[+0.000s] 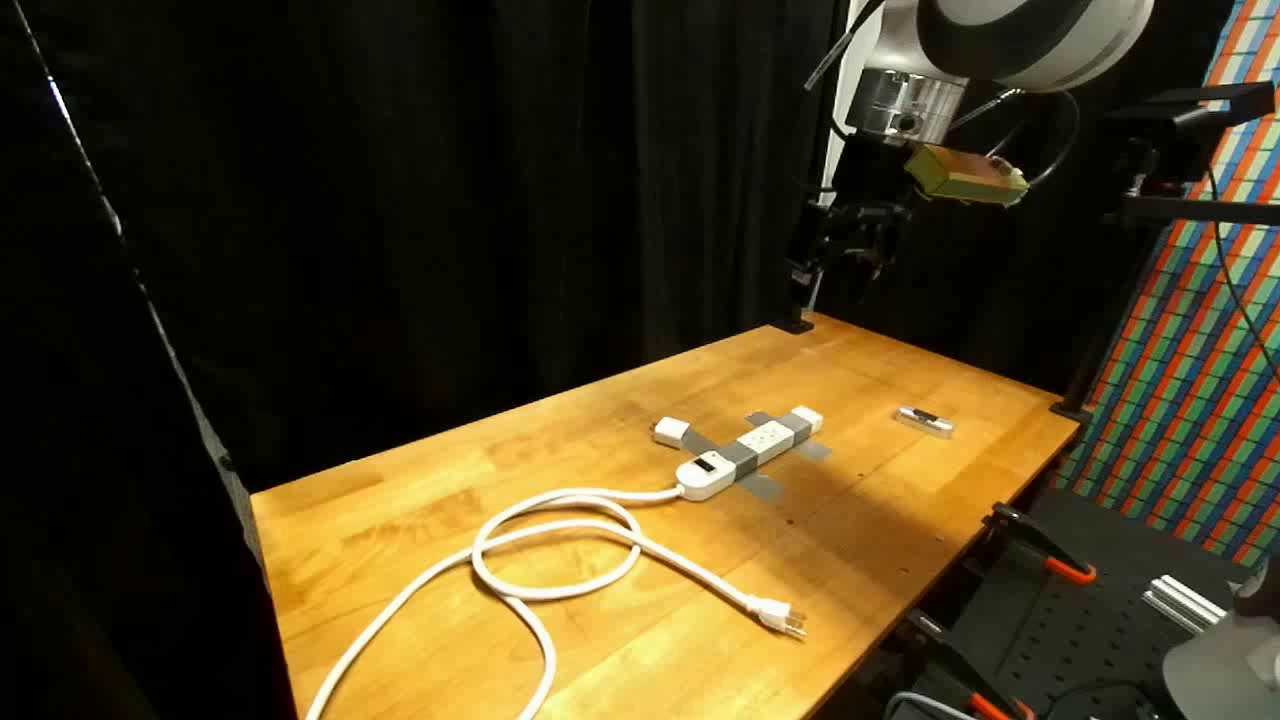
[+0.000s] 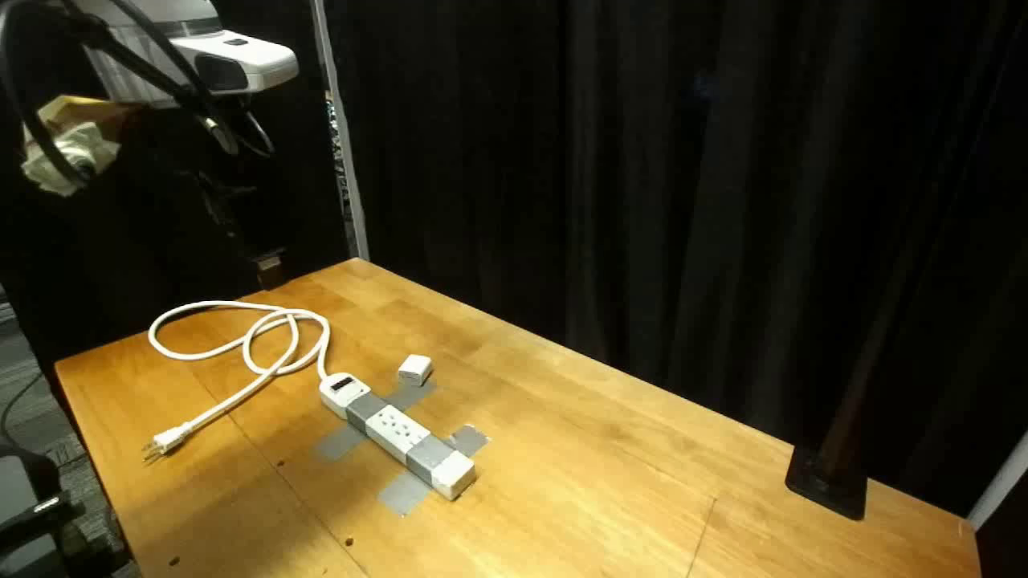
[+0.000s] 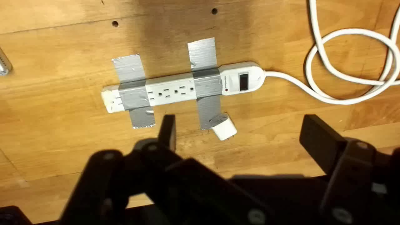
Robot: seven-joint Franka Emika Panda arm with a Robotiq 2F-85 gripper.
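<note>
A white power strip (image 3: 172, 90) is held to the wooden table by two strips of grey duct tape (image 3: 133, 93). Beside it lies a small white plug adapter (image 3: 224, 128), its prongs pointing away from the strip; it also shows in the first exterior view as a white block (image 1: 671, 432). Well above the table, my gripper stands open, fingers wide apart and nothing between them. From the wrist camera the adapter appears between the fingertips, though far below. In the first exterior view the dark gripper (image 1: 846, 258) hangs against black curtain, its fingertips hard to make out.
The strip's white cord (image 1: 564, 588) loops over the table and ends in a plug (image 1: 777, 614). A small grey-white object (image 1: 924, 421) lies near the right edge. Clamps (image 1: 1044, 546) grip the table's side. A black stand base (image 2: 826, 485) occupies one corner.
</note>
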